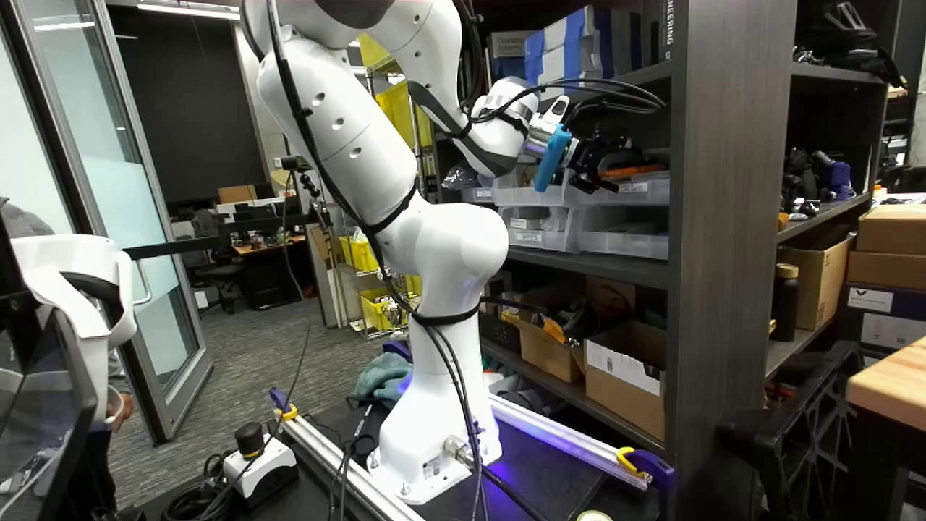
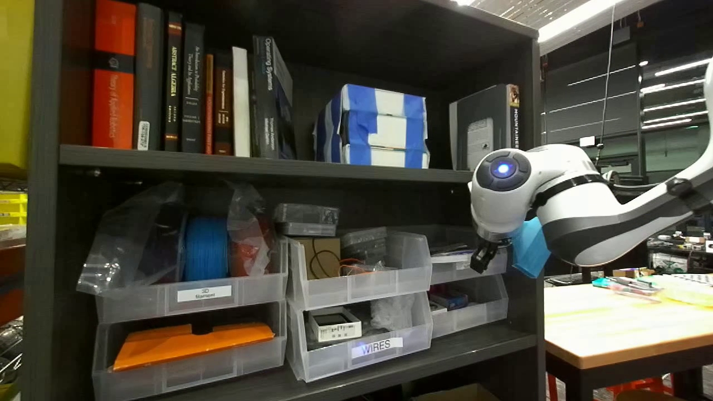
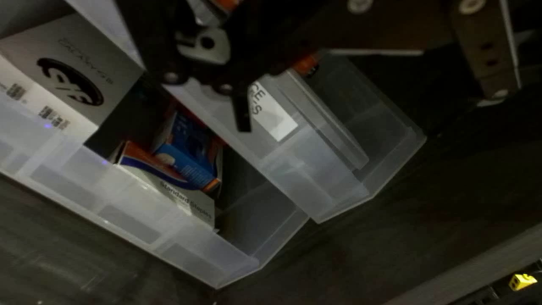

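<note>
My black gripper (image 1: 595,174) hangs just in front of the right-hand bins on the middle shelf. Seen in exterior view 2, the gripper (image 2: 481,259) is beside the upper right bin (image 2: 468,266), fingers downward. The wrist view has its fingers spread wide, one finger (image 3: 242,114) over the upper bin's label and the other finger (image 3: 496,84) out past the bin; the gripper holds nothing. In the lower bin (image 3: 203,262) lie a Standard Staples box (image 3: 190,198), a blue-and-orange box (image 3: 185,147) and a white box (image 3: 66,66).
The shelf board (image 2: 468,175) above carries books and a blue-and-white box (image 2: 384,127). Left of the gripper stand the WIRES bin (image 2: 364,347) and a bin with a blue spool (image 2: 205,247). A shelf side panel (image 1: 725,260) rises close to the gripper.
</note>
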